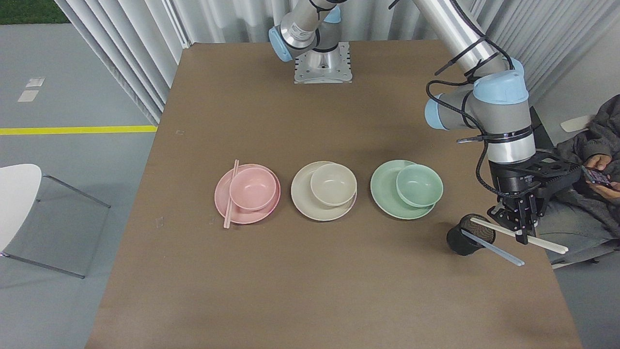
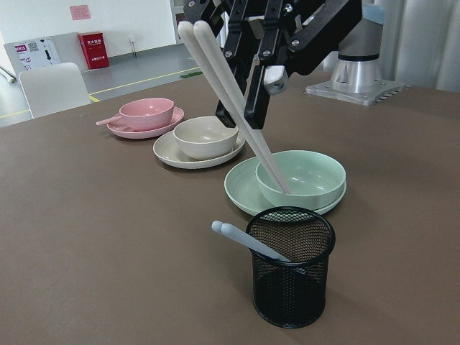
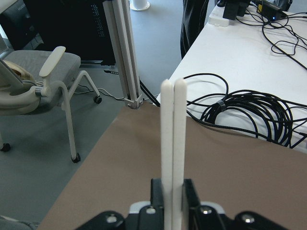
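My gripper (image 1: 517,227) is shut on a pair of white chopsticks (image 2: 223,86), tilted above the black mesh cup (image 2: 290,287) at the table's right side. The cup holds pale blue chopsticks (image 1: 494,247) leaning out. In the wrist view the held white chopsticks (image 3: 178,134) point forward over the table edge. A pink bowl (image 1: 253,188) on a pink plate has pink chopsticks (image 1: 231,198) beside it. A cream bowl (image 1: 333,183) and a green bowl (image 1: 419,185) sit on matching plates.
My arm's base (image 1: 323,72) stands at the table's back. A seated person (image 1: 598,174) is close to the right edge. The table's front is clear. A white table with coiled cables (image 3: 249,115) shows in the wrist view.
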